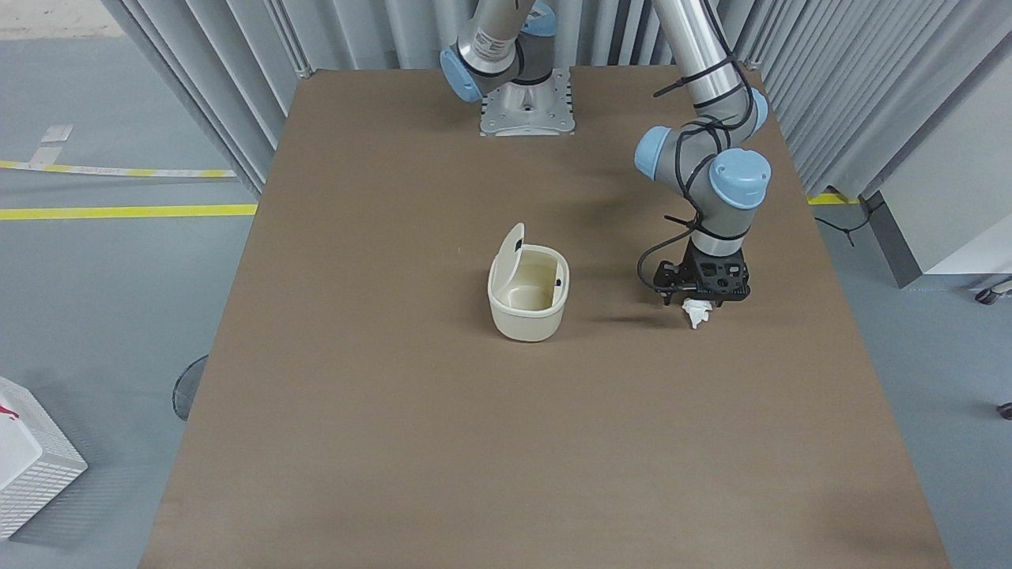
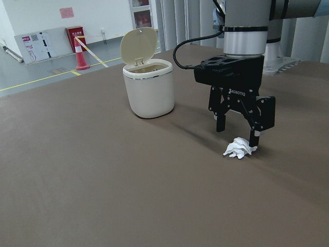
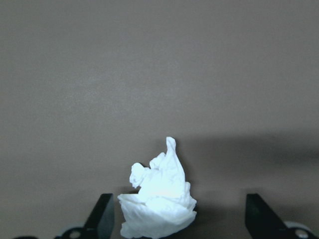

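Observation:
A crumpled white tissue (image 1: 696, 313) lies on the brown table (image 1: 398, 398), right of a small cream bin (image 1: 526, 322) with its lid raised. My gripper (image 2: 236, 133) is low over the tissue, fingers pointing down and open. In the wrist view the tissue (image 3: 157, 199) sits between the two dark fingertips, nearer the left one. From the front, my gripper body partly covers the tissue.
The arm's base plate (image 1: 526, 122) stands at the table's back edge, before grey curtains. The front and left of the table are clear. The right table edge is not far from my gripper.

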